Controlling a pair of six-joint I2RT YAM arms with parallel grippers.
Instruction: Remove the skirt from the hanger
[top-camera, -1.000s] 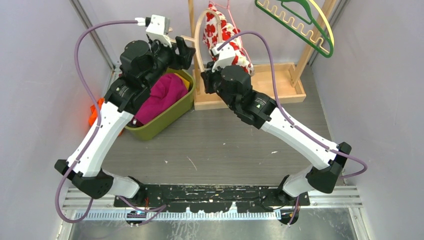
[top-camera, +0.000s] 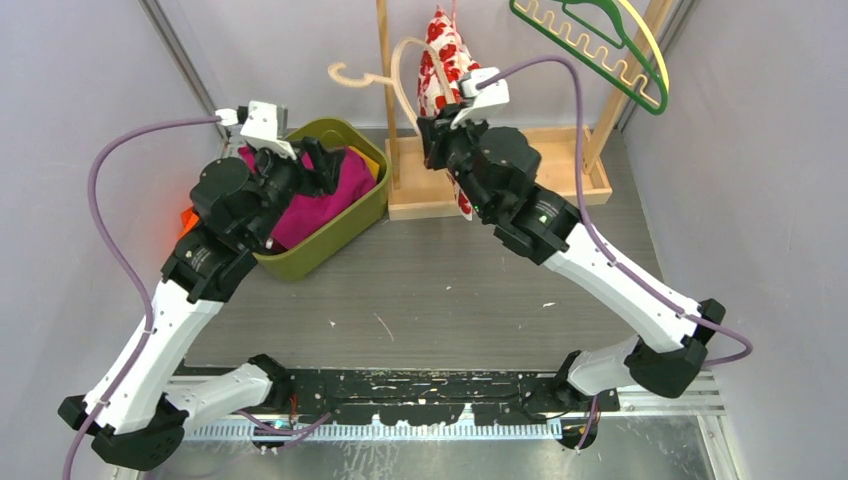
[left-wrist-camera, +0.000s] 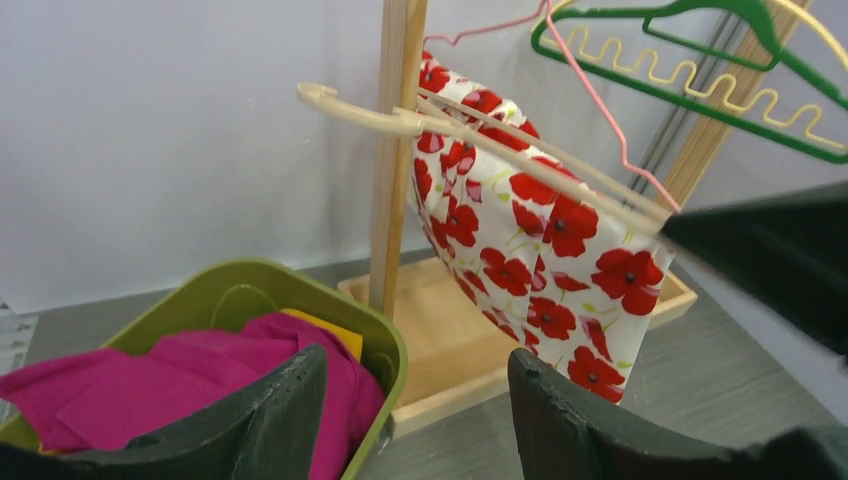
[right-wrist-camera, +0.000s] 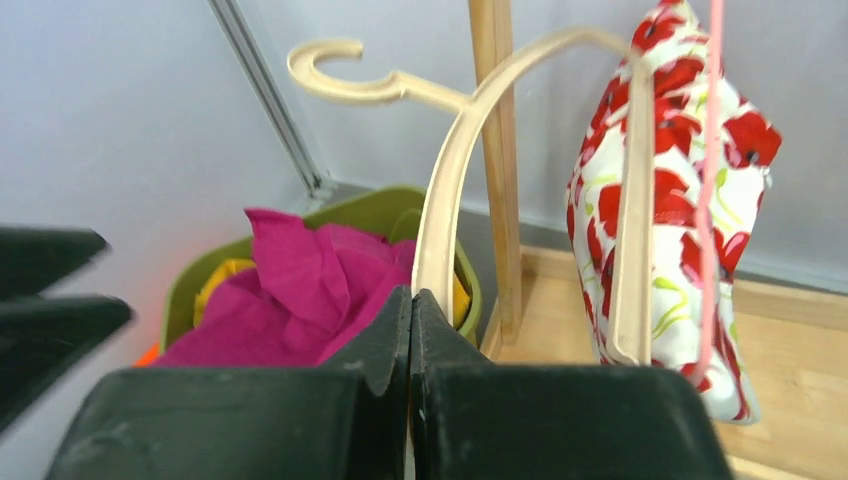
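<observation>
The white skirt with red flowers (left-wrist-camera: 560, 240) hangs tilted inside the rack, its lower corner pointing down and to the right. In front of it is a beige hanger (right-wrist-camera: 450, 170), its hook free in the air to the left of the rack's post. My right gripper is shut on one arm of this hanger. A pink hanger (left-wrist-camera: 600, 105) slants along the skirt; whether the cloth is still caught on it or on the beige one I cannot tell. My left gripper stands open and empty, left of the beige hook and above the bin.
The green bin (top-camera: 330, 240) with magenta cloth (top-camera: 330, 200) stands left of the wooden rack (top-camera: 420, 205). Green and yellow hangers (top-camera: 600, 55) hang at the rack's right. The floor in front is clear.
My right gripper has shifted a little right with the beige hanger. The skirt hangs more steeply.
</observation>
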